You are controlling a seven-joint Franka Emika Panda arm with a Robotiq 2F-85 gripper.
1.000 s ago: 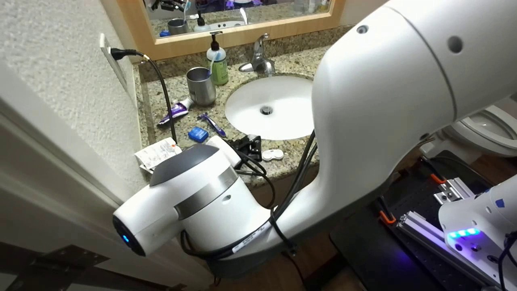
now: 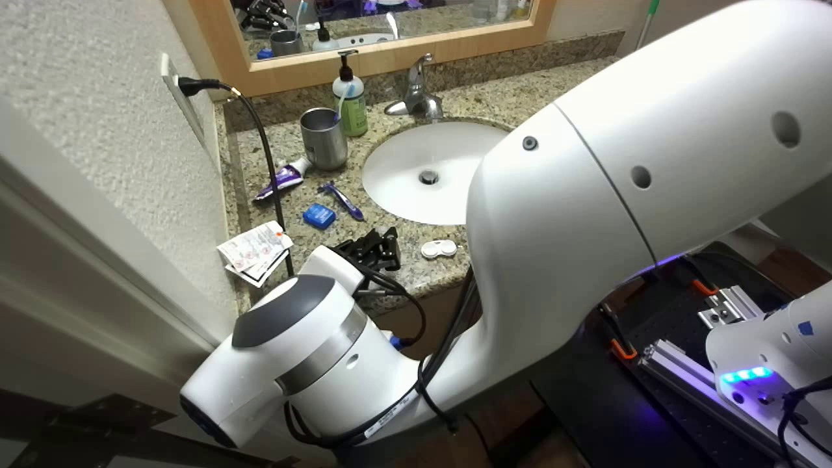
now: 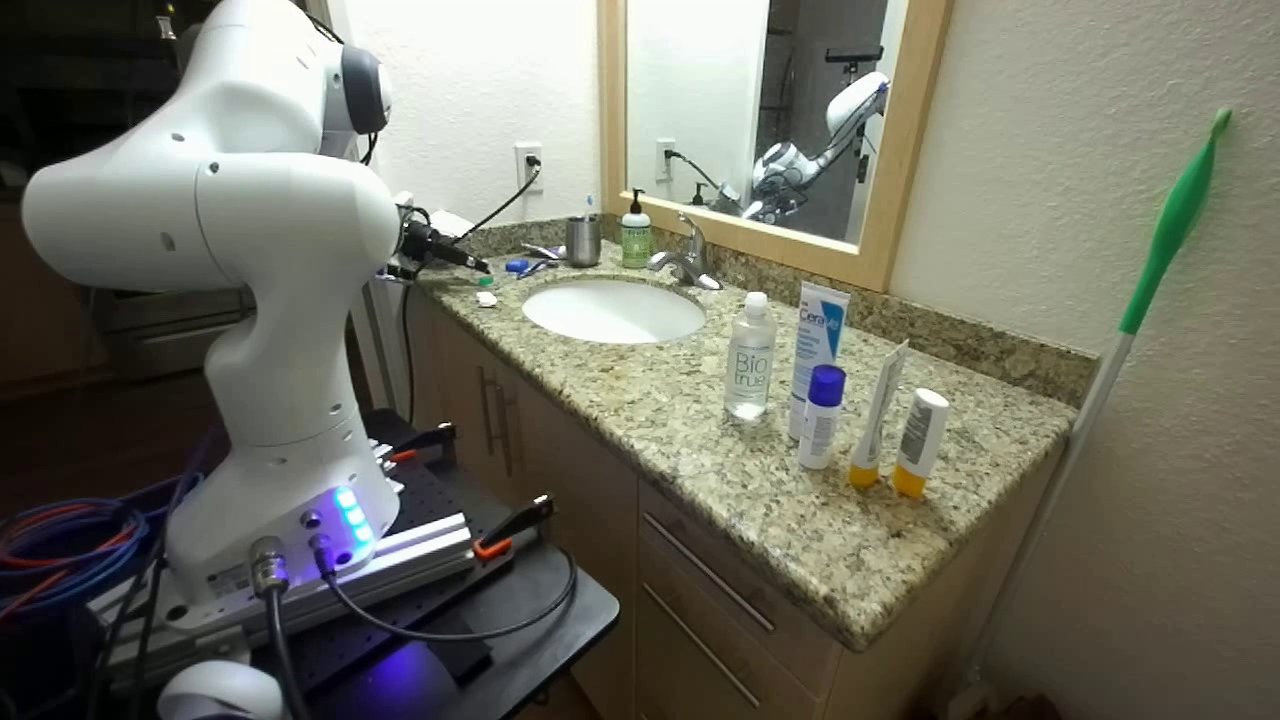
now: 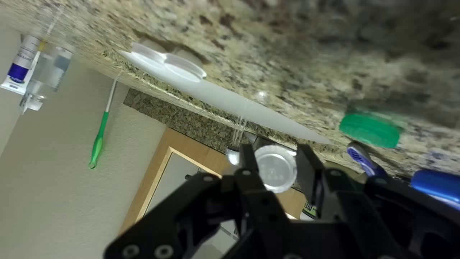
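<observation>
My gripper is shut on a small round cap [image 4: 276, 169], pale and translucent, its round face toward the wrist camera. In exterior view 1 the gripper [image 2: 376, 249] hangs near the counter's front edge, left of a white two-well contact lens case [image 2: 438, 249]; the cap cannot be made out there. Both wells of that case [image 4: 172, 60] show at the upper left of the wrist view, apart from the fingers. A green cap [image 4: 369, 130] lies on the counter; exterior view 2 shows this green cap [image 3: 486, 281] just below the fingertips.
Left of the sink [image 2: 402, 183] lie a blue floss box [image 2: 319, 216], a purple razor [image 2: 343, 200] and a toothpaste tube [image 2: 285, 179]. Behind them stand a steel cup [image 2: 324, 140] and a soap bottle [image 2: 353, 109]. A black cord [image 2: 269, 156] runs down by the wall.
Over the last second my arm and gripper have shifted left in exterior view 1, away from the lens case. The case and the other counter items have stayed put.
</observation>
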